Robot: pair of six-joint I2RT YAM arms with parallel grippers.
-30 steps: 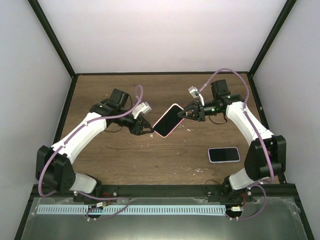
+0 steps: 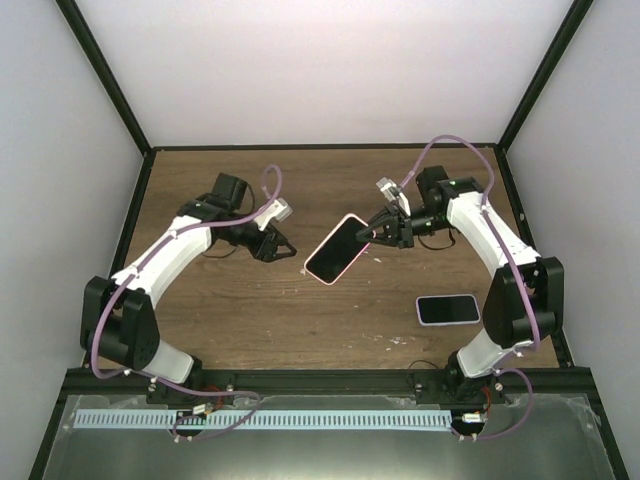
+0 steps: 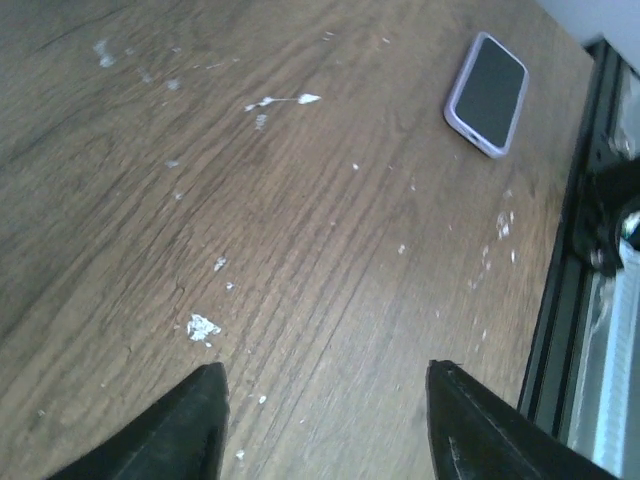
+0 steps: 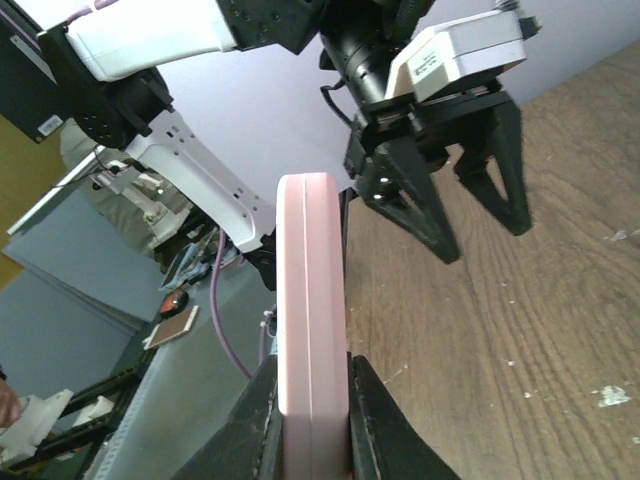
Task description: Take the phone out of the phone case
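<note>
A black-screened phone [image 2: 337, 248] in a pink case [image 4: 312, 300] hangs tilted above the middle of the table. My right gripper [image 2: 370, 232] is shut on its upper right end, and in the right wrist view the case's pale pink edge stands upright between the fingers. To the left of the phone, my left gripper [image 2: 283, 250] is open and apart from it, its gap empty in the left wrist view between dark fingers. Whether the phone sits fully inside its case cannot be told from these views.
A second phone with a pale purple edge [image 2: 448, 310] lies flat at the table's front right. Around it and across the front, the wooden table [image 2: 270, 325] is bare. The frame's beam runs along the front edge.
My left gripper has backed off to the left, from touching the phone's lower left corner to standing clear of it. The right gripper and phone have shifted very slightly.
</note>
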